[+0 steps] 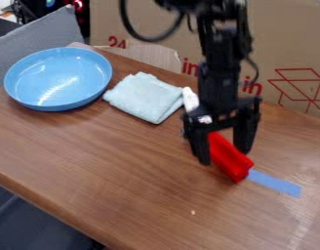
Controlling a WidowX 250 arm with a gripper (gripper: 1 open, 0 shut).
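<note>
My black gripper [221, 137] is lowered over a red bar-shaped object [230, 159], open, with its fingers on either side of it near the middle. The red object lies diagonally on the wooden table [124, 186], on or beside a strip of blue tape [275, 183]. Part of it is hidden behind the gripper, and a small white piece shows behind the gripper.
A blue bowl [58, 76] sits at the back left beside a folded light cloth [143, 97]. Cardboard [296, 73] stands along the back. The front and left-front of the table are clear.
</note>
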